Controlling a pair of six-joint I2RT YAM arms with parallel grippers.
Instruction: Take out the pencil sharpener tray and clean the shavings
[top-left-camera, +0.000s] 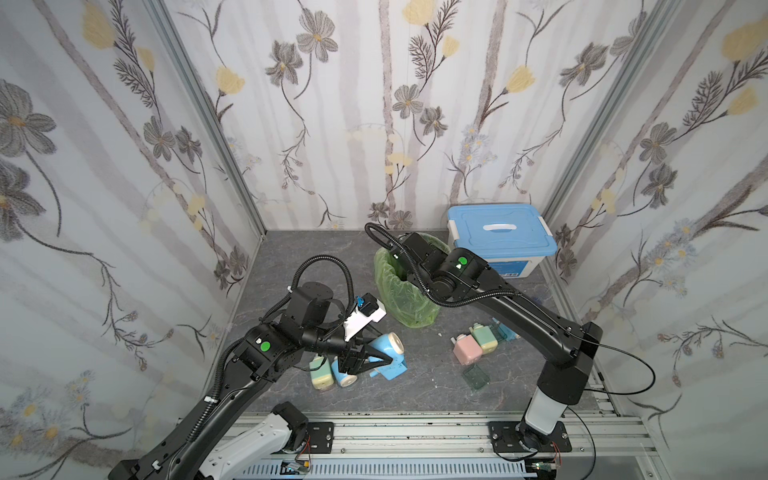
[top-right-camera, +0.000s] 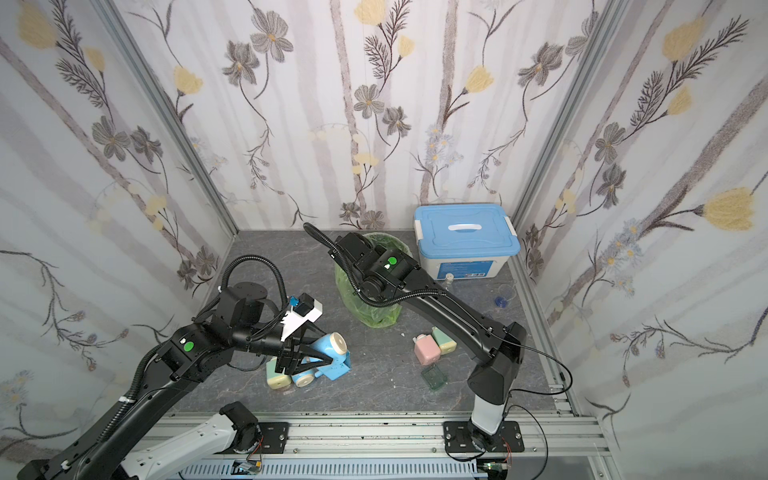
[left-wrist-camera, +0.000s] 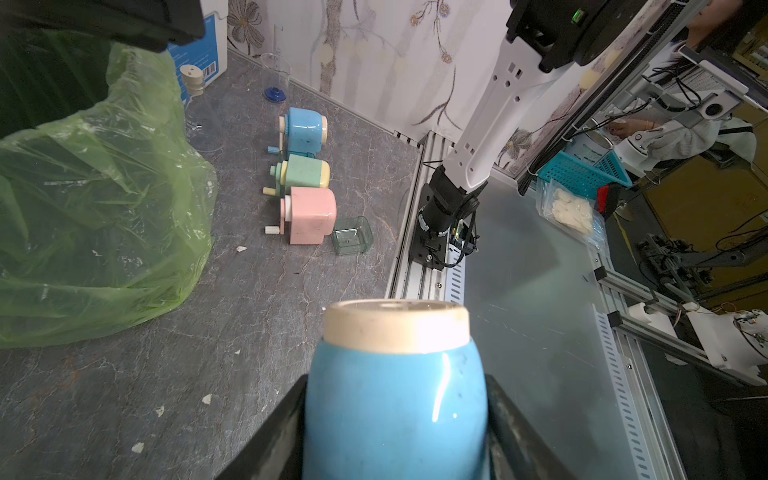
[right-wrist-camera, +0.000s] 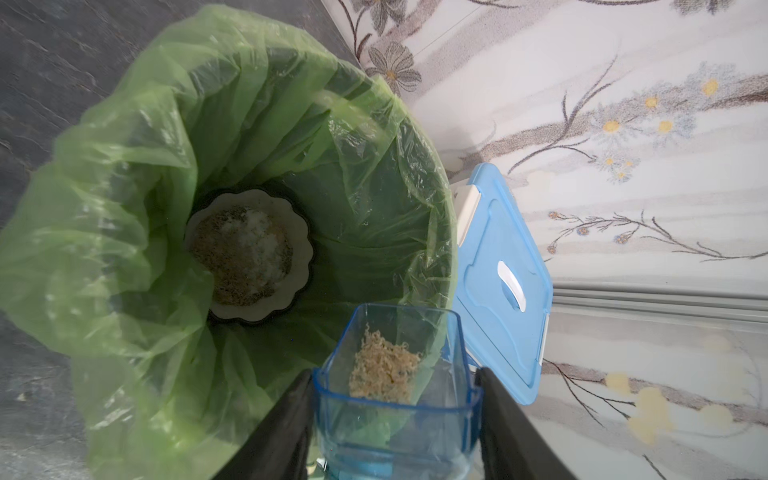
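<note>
My left gripper (top-left-camera: 369, 356) is shut on a blue pencil sharpener (left-wrist-camera: 396, 400) with a cream top, low at the front left. My right gripper is shut on a clear blue-tinted tray (right-wrist-camera: 432, 336) with light shavings in it, held over the green-lined bin (right-wrist-camera: 112, 240); in both top views the arm hides it. A round scalloped object (right-wrist-camera: 276, 288) with debris inside sits in the bin. Pink (left-wrist-camera: 312, 216), green (left-wrist-camera: 304, 172) and blue (left-wrist-camera: 308, 130) sharpeners stand right of the bin, beside an empty clear tray (left-wrist-camera: 352, 236).
A lidded blue and white box (top-left-camera: 500, 232) stands at the back right. More sharpeners, one green (top-left-camera: 321, 376), lie beside my left gripper. The back left of the worktop is clear. Small specks lie before the bin.
</note>
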